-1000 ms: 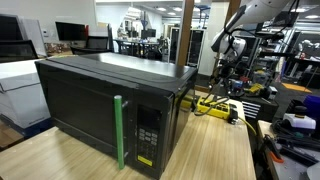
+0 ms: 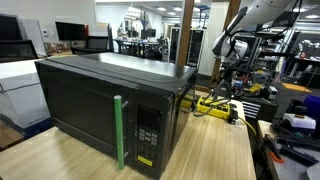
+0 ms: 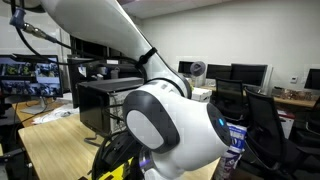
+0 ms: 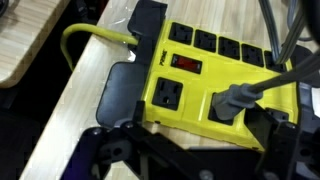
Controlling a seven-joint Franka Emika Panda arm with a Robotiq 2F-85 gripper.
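A yellow power strip (image 4: 195, 75) with black ends and a small red switch lies on the wooden table in the wrist view. A grey plug (image 4: 235, 100) sits at one of its outlets, its cable running off to the upper right. The black fingers of my gripper stand wide apart at the bottom of that view, and nothing shows gripped between them. In exterior view 1 the strip (image 2: 212, 106) lies beyond the microwave, with my arm (image 2: 230, 50) reaching down over it. The white arm hides most of the strip in exterior view 2.
A large black microwave (image 2: 110, 95) with a green handle (image 2: 119, 132) fills much of the table. Bare wood (image 2: 215, 150) lies to its right. Dark cables cross near the strip. Office chairs (image 3: 270, 130) stand beyond the table.
My arm has shifted only slightly above the power strip. The microwave and the strip have not moved.
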